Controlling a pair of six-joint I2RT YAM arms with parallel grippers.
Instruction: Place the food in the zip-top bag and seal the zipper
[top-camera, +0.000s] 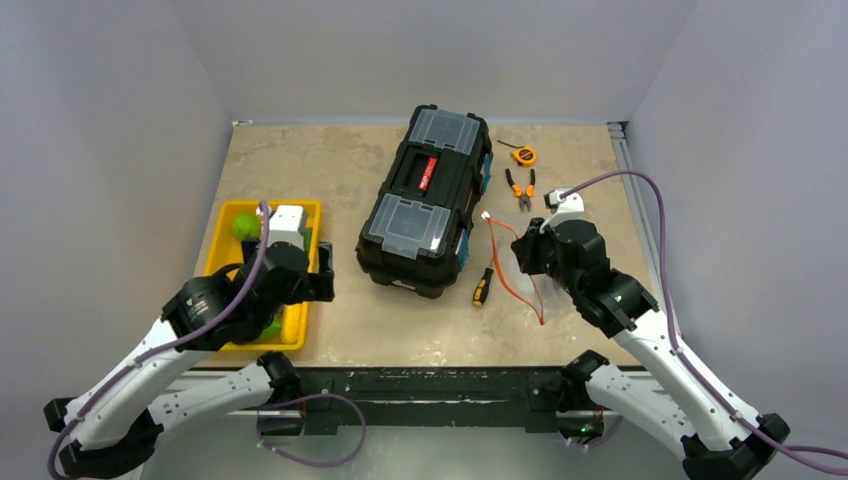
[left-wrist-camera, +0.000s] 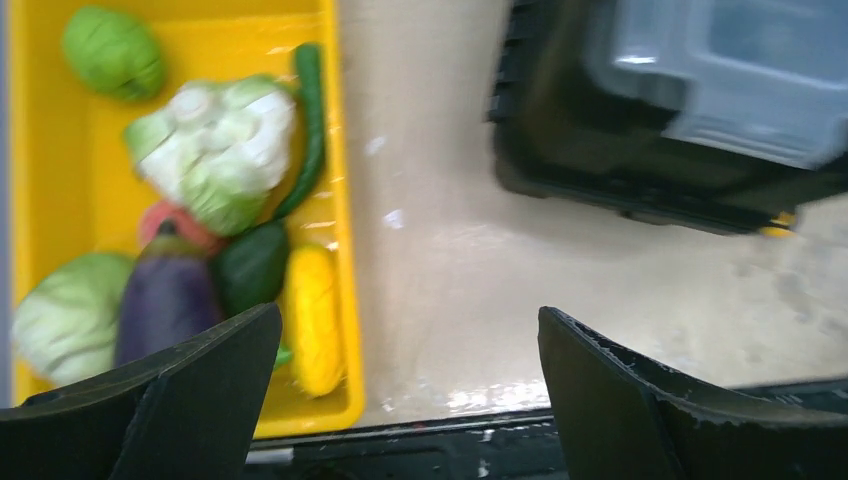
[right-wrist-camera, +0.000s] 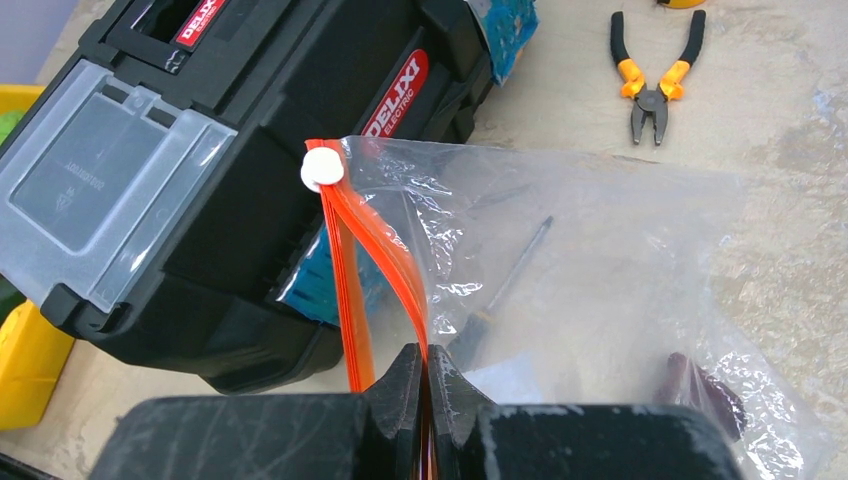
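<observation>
My right gripper is shut on one orange-edged side of the clear zip bag (right-wrist-camera: 600, 230), pinching it beside the zipper. The bag's mouth gapes between its two orange strips, and a white slider (right-wrist-camera: 322, 168) sits at the far corner. A dark reddish item (right-wrist-camera: 705, 395) shows through the bag's lower part. My left gripper stands wide open with nothing between its fingers, above the right side of the yellow tray (left-wrist-camera: 350, 290). The tray holds a cauliflower (left-wrist-camera: 220, 145), an eggplant (left-wrist-camera: 168, 290), a yellow vegetable (left-wrist-camera: 314, 315) and several green ones.
A black toolbox (top-camera: 425, 190) fills the middle, between tray and bag. Around the bag lie a screwdriver (top-camera: 482, 288), pliers (top-camera: 522, 190) and a tape measure (top-camera: 524, 156). Bare table (top-camera: 390, 325) shows in front of the toolbox.
</observation>
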